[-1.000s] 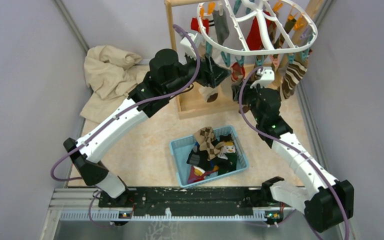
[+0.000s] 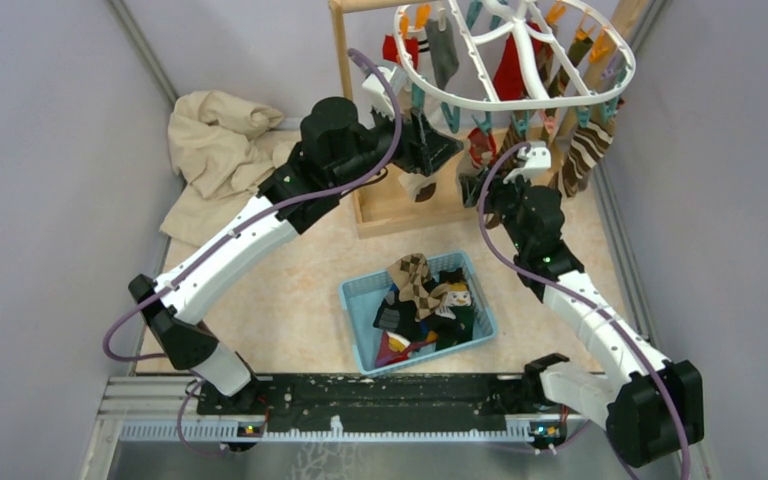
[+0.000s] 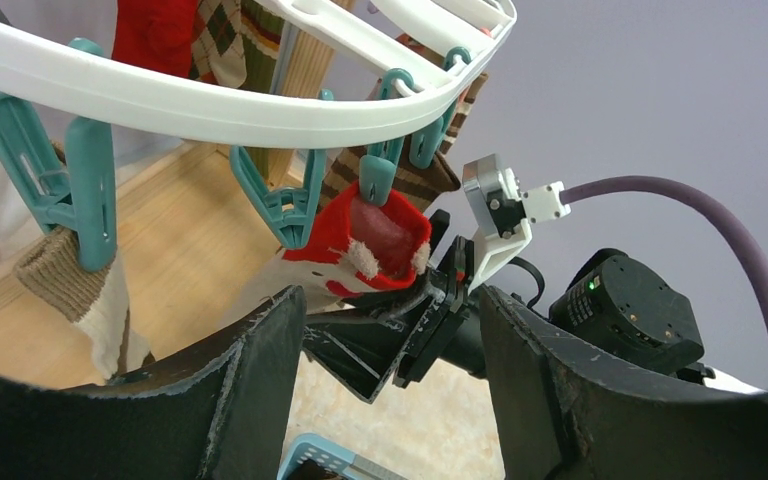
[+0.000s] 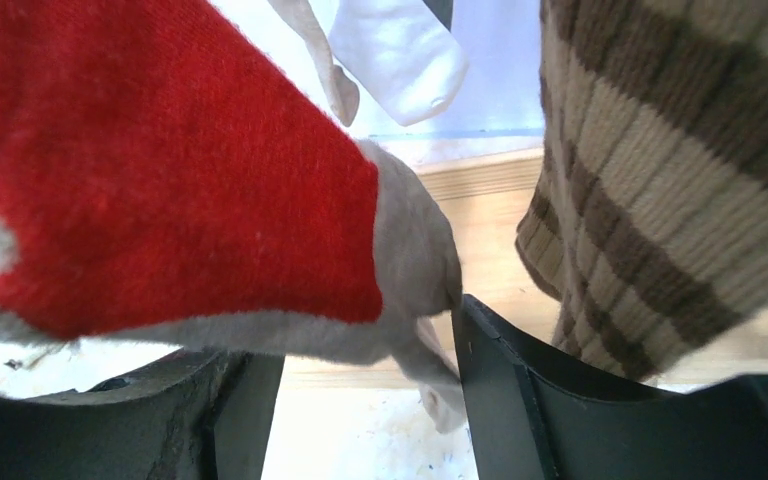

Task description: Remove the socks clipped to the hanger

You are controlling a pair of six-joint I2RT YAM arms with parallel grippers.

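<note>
From the white oval hanger (image 2: 480,103) hang several socks on clips. A red-and-grey sock (image 3: 395,228) is held by a teal clip (image 3: 380,172) at the hanger's near rim. My right gripper is open, with the lower part of the red-and-grey sock (image 4: 210,190) close in front of and between its fingers. In the top view, the right gripper (image 2: 472,188) is just below that sock. Facing it from the left, my left gripper (image 2: 448,150) is part open, and nothing shows gripped between its fingers.
A blue basket (image 2: 355,310) holding several removed socks stands on the table below. Striped brown socks (image 2: 588,150) hang close to the right gripper. A beige-cuffed sock (image 3: 65,280) hangs at left. Beige cloth (image 2: 215,150) lies at back left.
The right gripper has shifted slightly around the red-and-grey sock, and the sock's lower end has swung a little. The left arm looks still in the top view.
</note>
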